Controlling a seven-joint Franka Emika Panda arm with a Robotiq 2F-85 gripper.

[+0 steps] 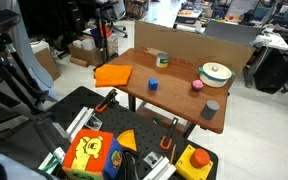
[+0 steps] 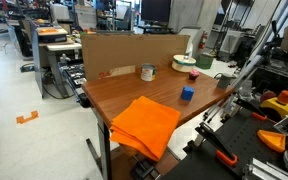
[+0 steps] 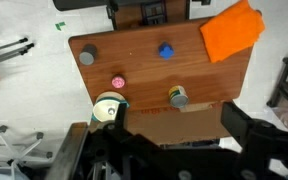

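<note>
In the wrist view my gripper points down over the wooden table, its dark fingers wide apart and nothing between them. An orange cloth lies at the table's left end. To its right sits a small blue cube. Towards the back stands a can with a pale label. On the right are a small pinkish-red object, a white lidded pot and a grey cup. None of these touches the gripper.
A brown panel rises along the table's back edge. In front is a black bench holding a colourful toy cube, a yellow wedge and a yellow block with a red top. The table's middle is mostly bare.
</note>
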